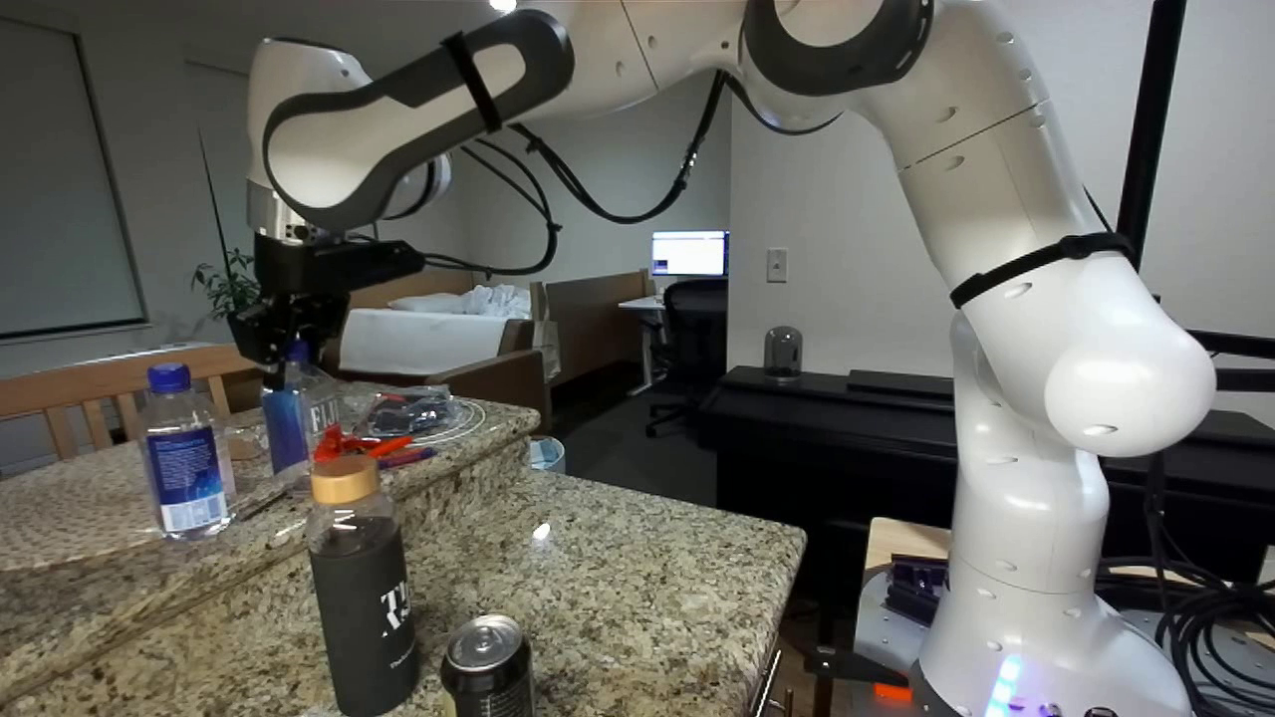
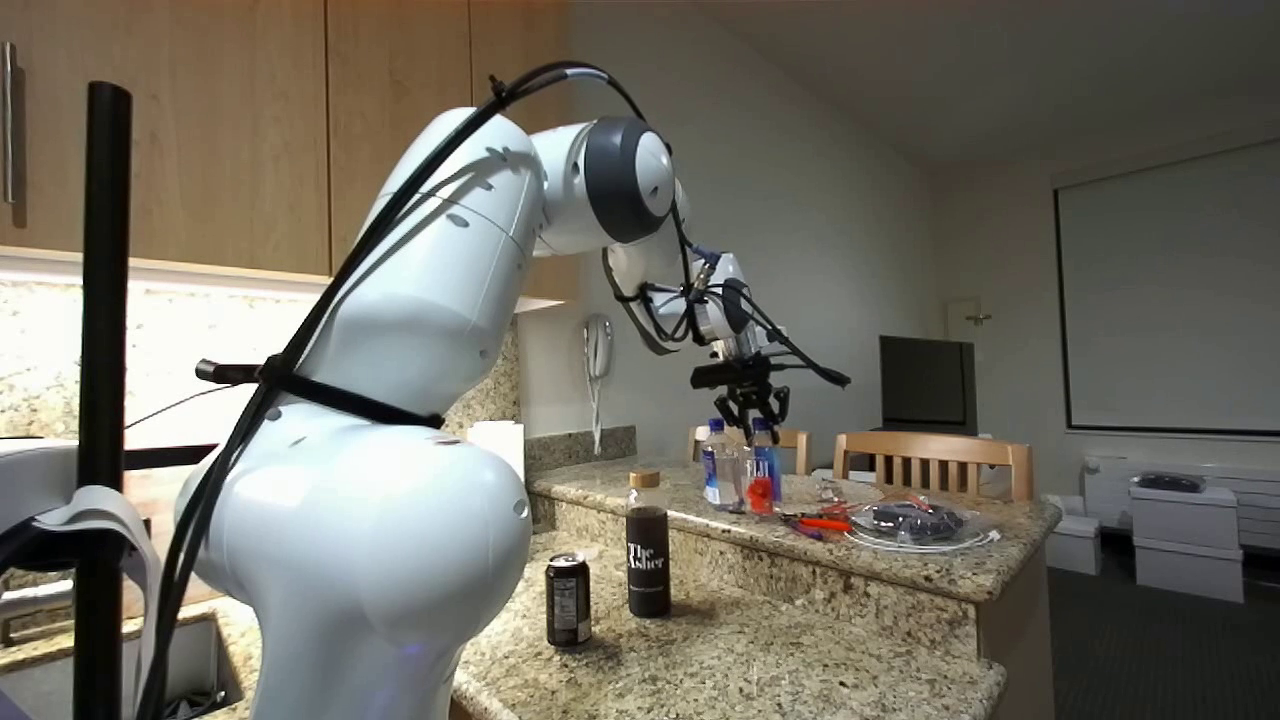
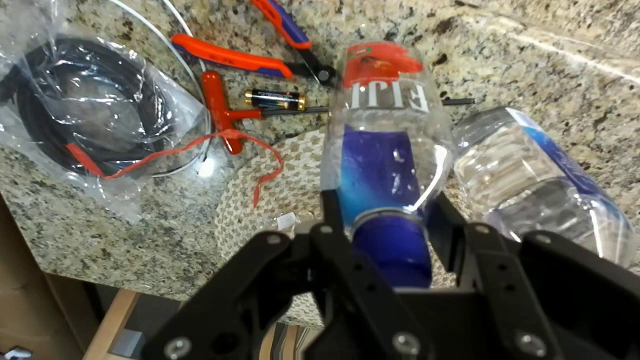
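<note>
In the wrist view a clear FIJI bottle (image 3: pixel 384 162) with a blue cap stands between the fingers of my gripper, which is shut on it around the shoulder just below the cap. Seen from exterior view 1, the gripper (image 1: pixel 285 364) reaches down over this bottle (image 1: pixel 285 428) on the raised granite counter; whether its base touches the counter is hard to tell. A second blue-capped bottle (image 1: pixel 186 460) stands beside it, apart from the fingers. Exterior view 2 shows the gripper (image 2: pixel 752 430) above the held bottle (image 2: pixel 769 462).
Red-handled cutters (image 3: pixel 231 56), a red T-handle tool (image 3: pixel 223 111), a battery (image 3: pixel 275 99) and a bagged black cable (image 3: pixel 90 102) lie close by. On the lower counter stand a dark cork-topped bottle (image 1: pixel 362 597) and a black can (image 1: pixel 487 669). The lower counter's right part is clear.
</note>
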